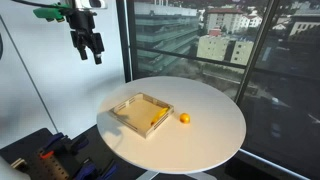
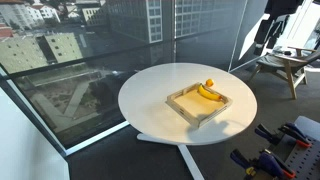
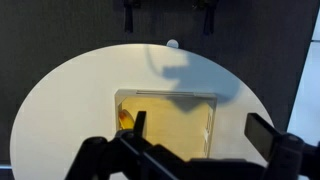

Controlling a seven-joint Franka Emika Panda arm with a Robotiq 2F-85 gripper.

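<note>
A shallow wooden tray lies on the round white table. Inside it, along one side, is a yellow banana. On the table just outside that side of the tray sits an orange; exterior view 2 shows the same banana with the orange behind it. High above the table edge, well away from these things, my gripper stands open and empty. Its dark fingers spread across the bottom of the wrist view, over part of the tray, where a piece of the banana shows.
Most of the white tabletop around the tray is bare. A wooden chair stands behind the table in exterior view 2. Large windows border the area, and dark equipment sits low beside the arm's base.
</note>
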